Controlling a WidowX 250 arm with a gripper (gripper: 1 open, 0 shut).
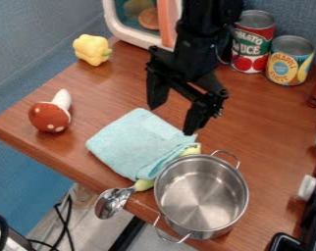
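Observation:
My black gripper [174, 108] hangs over the middle of the wooden table, above and a little behind a folded light blue towel [131, 142]. Its fingers stand apart with nothing visible between them. A steel pot [200, 193] sits at the front right, in front of a yellow-green object [142, 183] that is partly hidden by the towel and pot. A spoon [112, 201] lies at the table's front edge, left of the pot.
A red mushroom-like toy [49, 117] and a yellow bell pepper [92, 48] sit on the left. Cans [250, 44] stand at the back right. The right middle of the table [266, 118] is fairly clear.

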